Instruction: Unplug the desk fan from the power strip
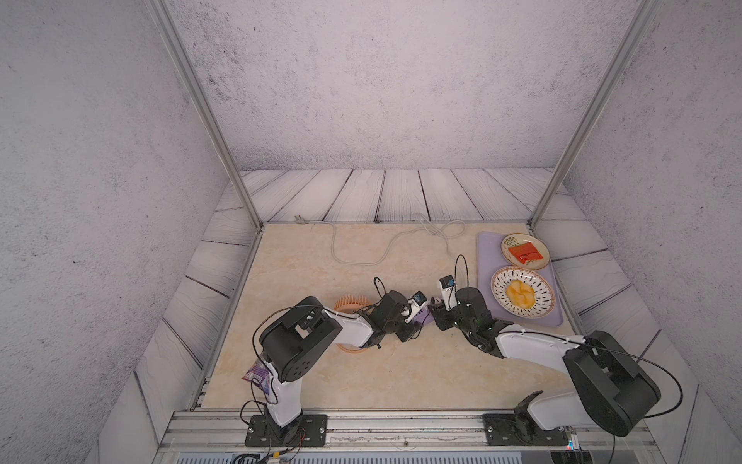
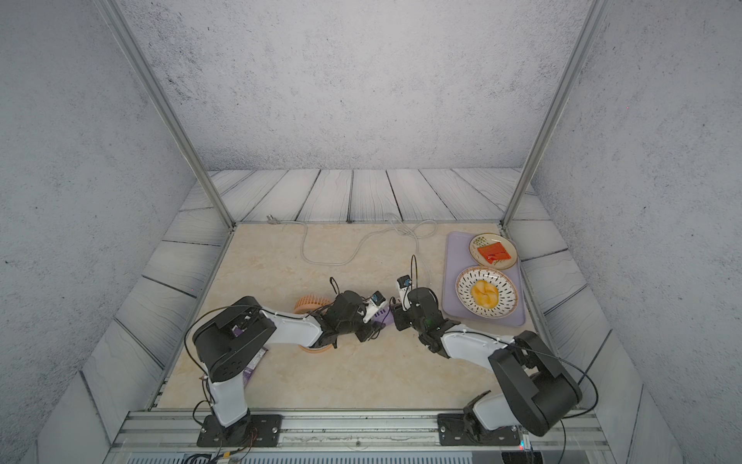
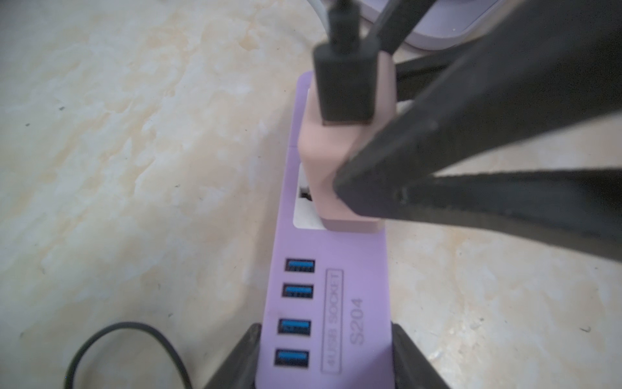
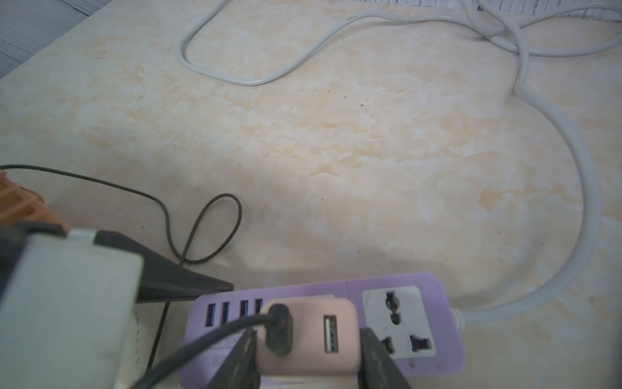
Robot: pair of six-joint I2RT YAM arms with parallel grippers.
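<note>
The lilac power strip (image 3: 324, 249) lies on the table, its USB end between the fingers of my left gripper, which is shut on it. Over its sockets sits the pink plug adapter (image 4: 309, 327), with a black cable connector in its top. My right gripper is shut on this adapter, one finger on either side. A socket slot shows beside the adapter's base in the left wrist view; I cannot tell whether its prongs are in the sockets. The orange slatted fan (image 1: 353, 302) is partly hidden under my left arm.
A thick white cord (image 4: 586, 194) leaves the strip and winds across the back of the table. A thin black cable (image 4: 167, 217) loops near the strip. At the right, a lilac tray (image 1: 488, 255) bears two plates. The front middle of the table is clear.
</note>
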